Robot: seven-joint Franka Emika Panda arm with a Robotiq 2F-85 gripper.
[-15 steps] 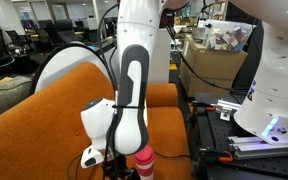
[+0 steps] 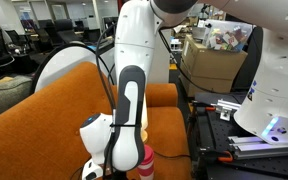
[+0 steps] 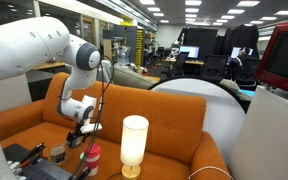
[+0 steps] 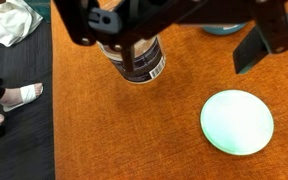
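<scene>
My gripper stands open over an orange sofa seat (image 4: 154,130), with the seat, part of a jar and part of a teal object showing between its fingers. Close by the left finger (image 4: 133,38) is a jar with a dark label (image 4: 142,64), partly hidden by the gripper. A pale green-white round thing (image 4: 237,122) shows below the right finger; what it is I cannot tell. In exterior view 1 the gripper (image 2: 114,174) is low over the seat, just left of a red-and-white container (image 2: 146,166), partly covering it.
A lit white lamp (image 3: 134,140) stands on the sofa, right of the red-and-white container (image 3: 92,158). Another small container (image 3: 58,153) is at the front. Part of a teal object (image 4: 224,28) shows beyond the gripper. The seat at right (image 3: 189,168) is clear.
In exterior view 1 the arm and gripper have shifted somewhat down, now hiding more of the red-and-white container, which has stayed put.
</scene>
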